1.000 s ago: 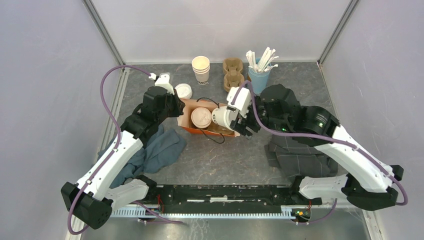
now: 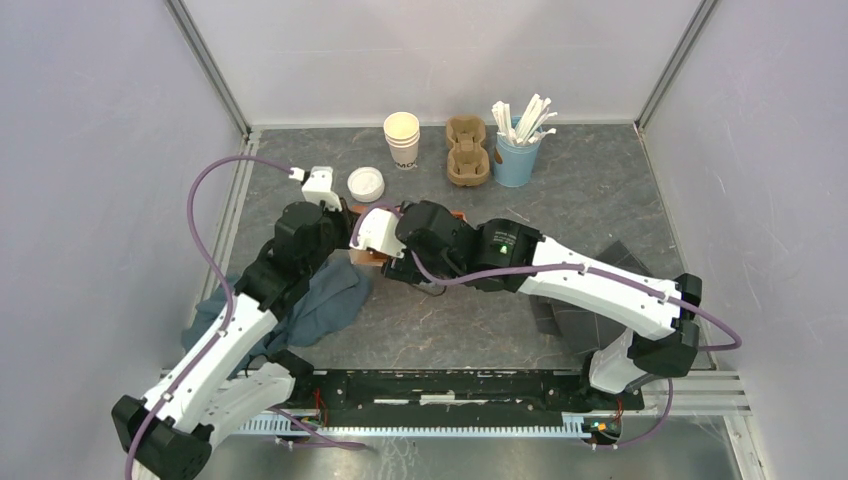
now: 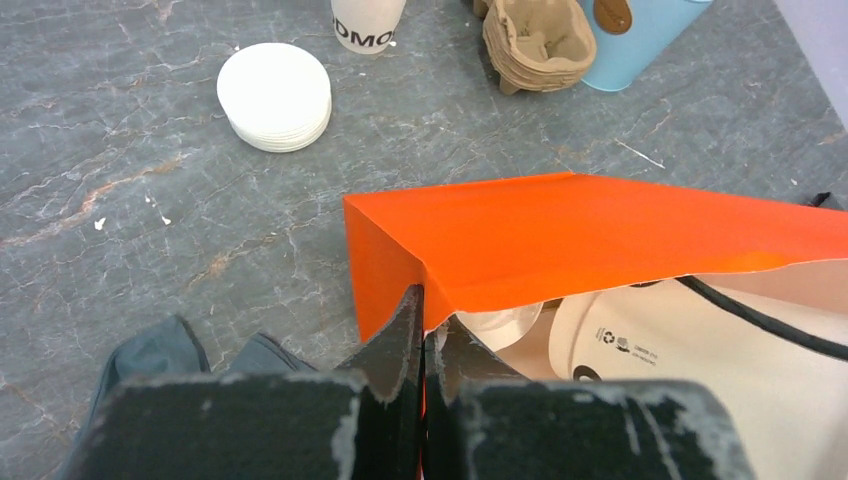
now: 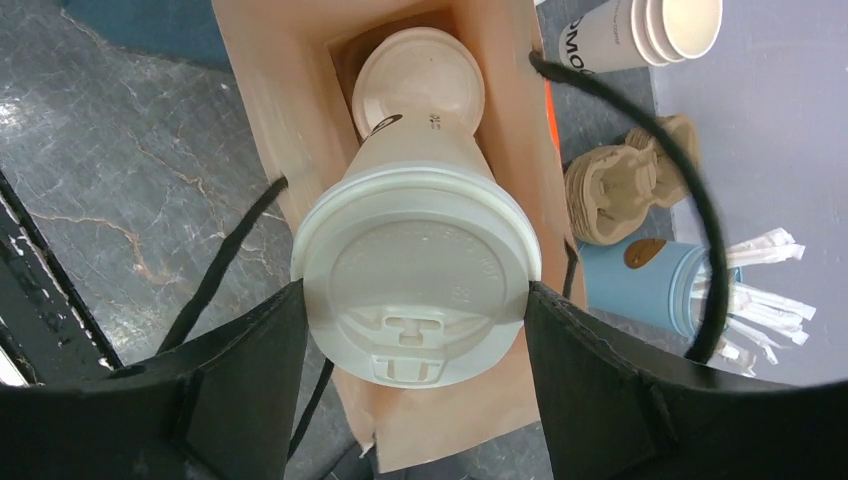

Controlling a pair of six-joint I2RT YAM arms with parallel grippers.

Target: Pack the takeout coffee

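An orange paper bag (image 3: 560, 235) with black cord handles and a tan inside lies under both arms in the top view. My left gripper is shut at the bag's corner, with the thin paper edge pinched between its fingertips. In the right wrist view my right gripper is shut on a lidded paper cup (image 4: 420, 270), which lies tilted within the bag's mouth, its base pointing inward. Beyond it a second lidded cup (image 4: 420, 75) sits at the far end of the bag. From above, the right arm covers most of the bag.
Behind the bag stand a stack of lids (image 2: 366, 184), stacked paper cups (image 2: 402, 140), a carton cup holder (image 2: 467, 150) and a blue bucket of wrapped straws (image 2: 515, 160). A blue cloth (image 2: 330, 300) lies left, a dark cloth (image 2: 585, 320) right.
My right gripper has moved left over the bag, carrying its cup toward the bag's left end. The left gripper has shifted slightly left and down in the top view.
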